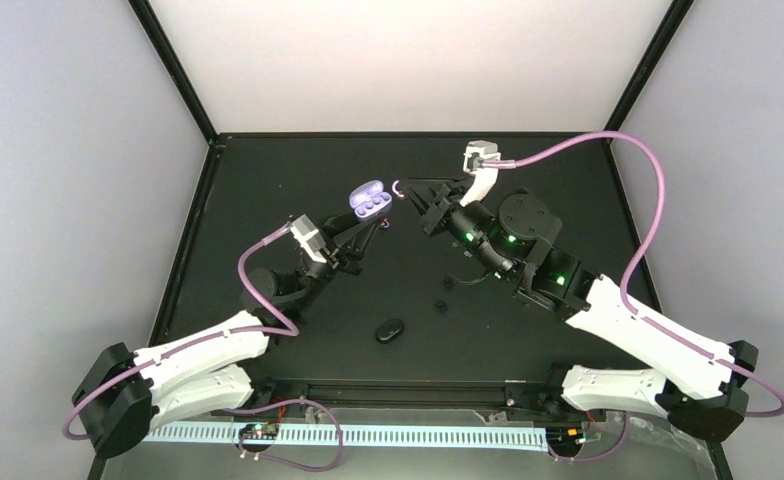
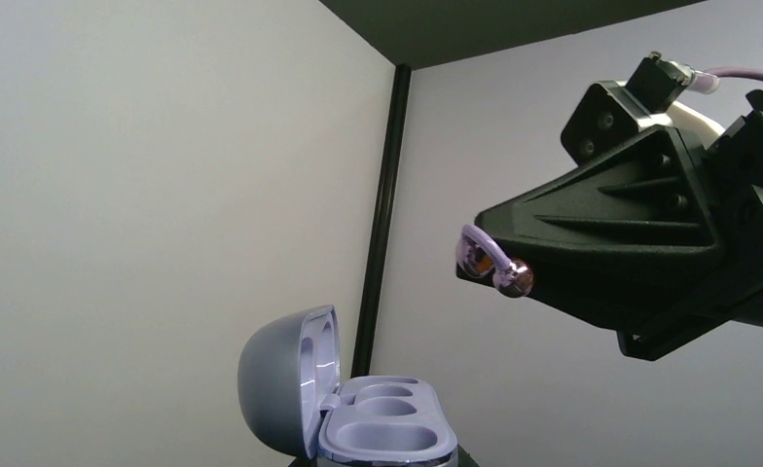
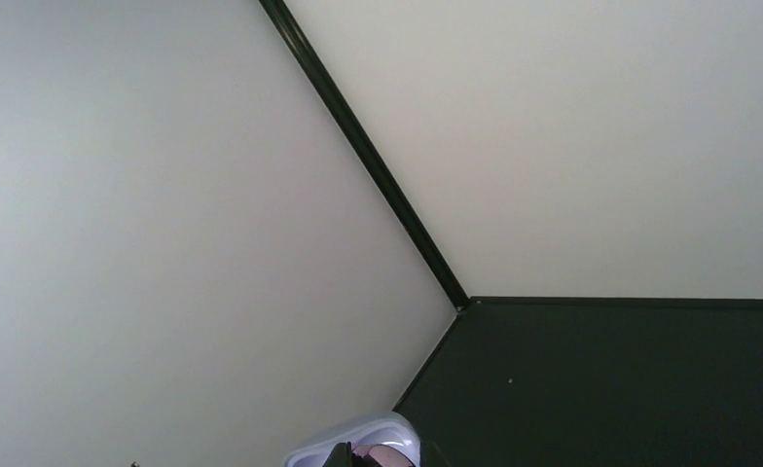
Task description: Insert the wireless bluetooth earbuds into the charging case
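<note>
The lavender charging case [image 1: 372,202] is held up with its lid open, my left gripper [image 1: 365,228] shut on it. In the left wrist view the case [image 2: 382,428] shows its hollows facing up, and no earbud is visible in them. A purple earbud [image 2: 494,261], a curved band with shiny ends, sits at the tips of my right gripper [image 1: 406,188], which is shut on it. The earbud is apart from the case, above it and to its right. Another small earbud [image 1: 385,224] shows beside the case in the top view, partly hidden.
A black oval object [image 1: 390,330] lies on the dark table [image 1: 528,345] in front of the grippers. Two small dark bits [image 1: 441,305] are near the right arm. The back of the table is clear.
</note>
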